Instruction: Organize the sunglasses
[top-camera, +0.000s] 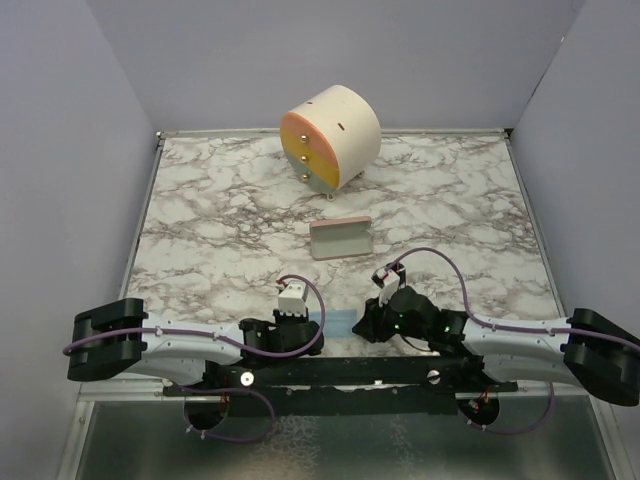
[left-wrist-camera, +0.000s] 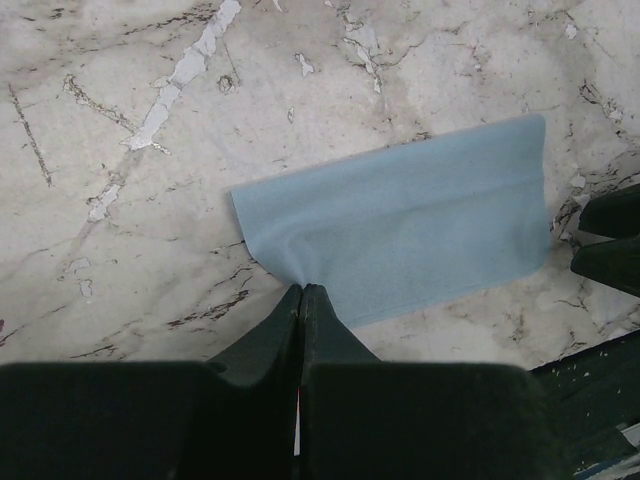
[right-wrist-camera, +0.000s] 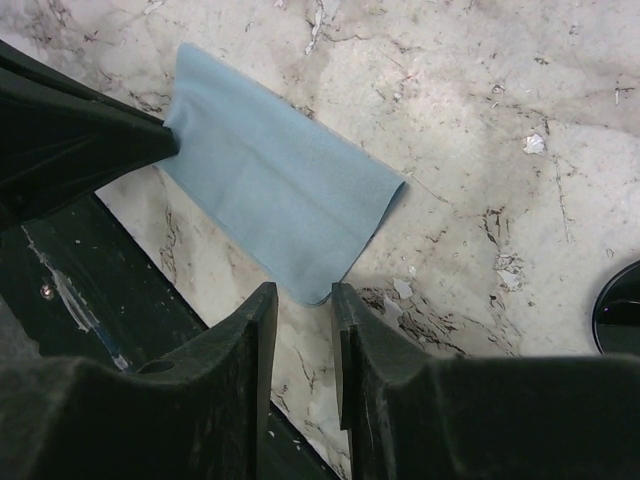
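Note:
A light blue cloth (top-camera: 340, 322) lies flat near the table's front, between the two grippers. My left gripper is shut at the cloth's near left corner; the cloth (left-wrist-camera: 400, 225) bends and creases toward its fingertips, pinched there. My right gripper stands open at the opposite near corner, and the edge of the cloth (right-wrist-camera: 280, 180) curls up a little between its fingers. No sunglasses can be made out. A dark rounded object (right-wrist-camera: 618, 310) with a thin rim is cut off at the right wrist view's edge; I cannot tell what it is.
An open, shallow grey-green box (top-camera: 340, 240) with a pinkish lid edge sits mid-table. Behind it stands a round cabinet (top-camera: 345, 135) with coloured drawers and gold knobs. The marble table (top-camera: 220, 220) is clear on both sides. A dark bar (top-camera: 340, 371) runs along the front.

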